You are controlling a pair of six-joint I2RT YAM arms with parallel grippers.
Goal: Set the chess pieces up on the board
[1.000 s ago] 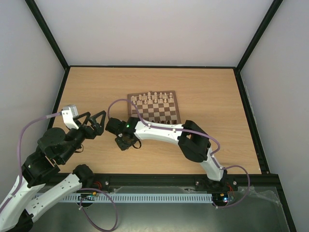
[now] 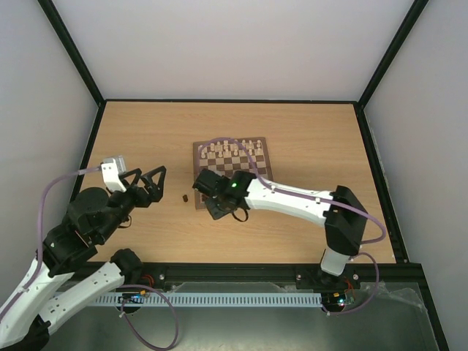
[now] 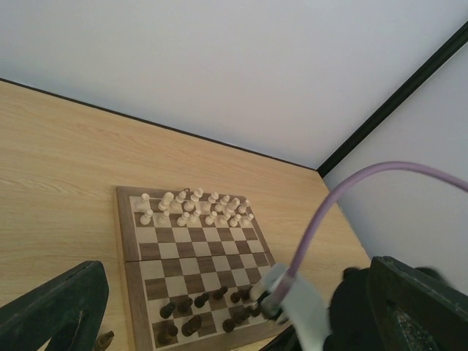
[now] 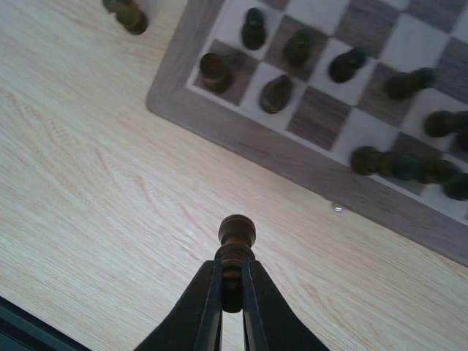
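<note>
In the right wrist view my right gripper is shut on a dark chess piece (image 4: pixel 237 232), held above bare wood in front of the board's near edge. The chessboard (image 2: pixel 232 164) lies mid-table, its near part hidden by the right arm in the top view. White pieces (image 3: pixel 183 201) crowd its far rows. Several dark pieces (image 4: pixel 276 95) stand in the near rows. One more dark piece (image 2: pixel 185 198) is off the board to its left. My left gripper (image 2: pixel 154 183) is open and empty, raised left of the board.
The right arm (image 2: pixel 289 202) reaches across the table from the right, low over the board's front. A purple cable (image 2: pixel 322 199) arches above it. The wooden table (image 2: pixel 314 146) is clear to the right and behind the board.
My right gripper has moved right, carrying the dark piece along the board's front and higher above the table. The left gripper has shifted slightly right.
</note>
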